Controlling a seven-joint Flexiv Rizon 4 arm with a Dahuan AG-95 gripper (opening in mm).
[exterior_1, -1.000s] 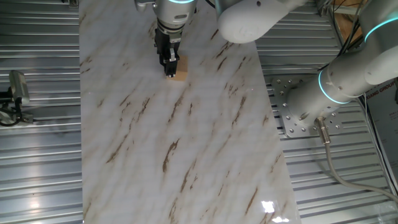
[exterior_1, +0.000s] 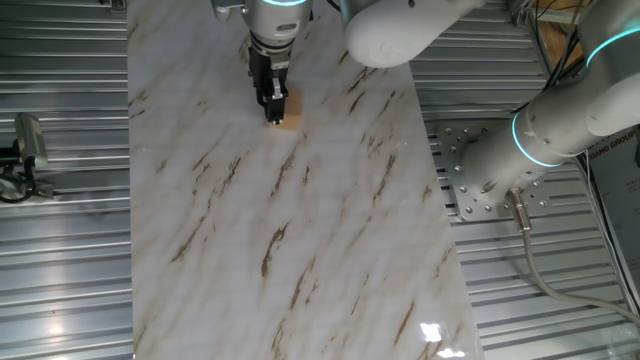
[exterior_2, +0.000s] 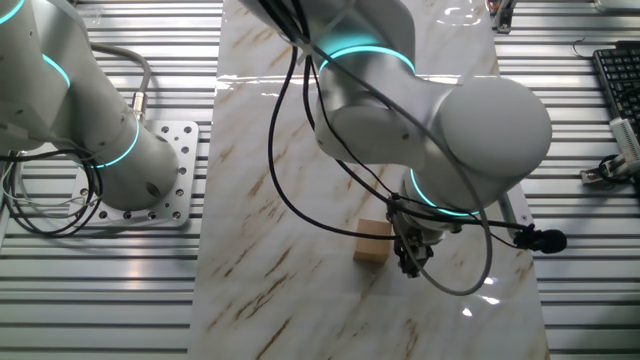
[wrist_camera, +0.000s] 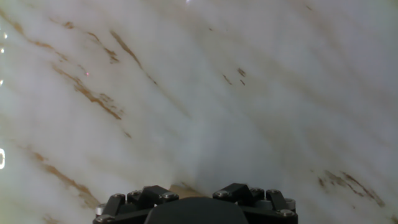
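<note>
A small tan block (exterior_1: 291, 112) rests on the marble-patterned tabletop, partly covered by my gripper (exterior_1: 273, 110) in exterior view 1. My black gripper points down right at the block's side. From exterior view 2, the block (exterior_2: 372, 246) shows just left of the gripper (exterior_2: 412, 264), whose fingertips are hard to make out there. Only a sliver of tan (wrist_camera: 182, 188) appears at the bottom of the wrist view, between the black finger links. The fingertips are hidden behind the gripper's own body, so whether the fingers hold the block cannot be seen.
The marble tabletop (exterior_1: 290, 230) is otherwise bare, with wide free room toward the bottom of exterior view 1. Slatted metal surfaces (exterior_1: 65, 260) flank it. My arm's base (exterior_1: 500, 165) is bolted at the right, and loose black cables (exterior_2: 275, 150) loop around my arm.
Over the last second my wrist has shifted very slightly up and left in exterior view 1, its lower end staying beside the block. The block looks unmoved.
</note>
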